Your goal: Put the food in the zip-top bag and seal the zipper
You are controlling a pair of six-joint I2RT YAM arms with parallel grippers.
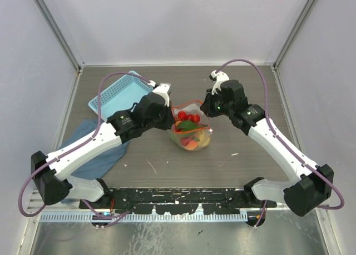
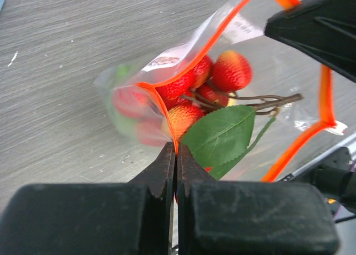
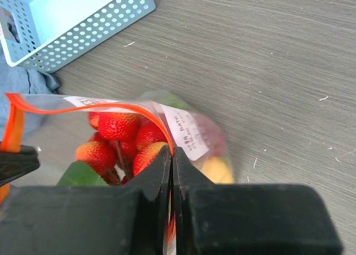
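A clear zip top bag (image 1: 196, 146) with an orange zipper rim hangs between my two grippers, its mouth spread wide. Strawberries (image 2: 232, 70) on brown stems and a green leaf (image 2: 221, 134) lie inside it, with yellow and orange food (image 1: 193, 144) lower down. My left gripper is shut on the bag's orange rim at one side of the mouth. On the opposite side my right gripper is also shut on the rim. A white label (image 3: 184, 131) shows on the bag's wall.
At the back left stands a light blue basket (image 1: 119, 95), empty where it shows. Next to it a blue cloth (image 1: 97, 160) lies on the table. The wooden table (image 1: 250, 160) is clear around the bag's right and front.
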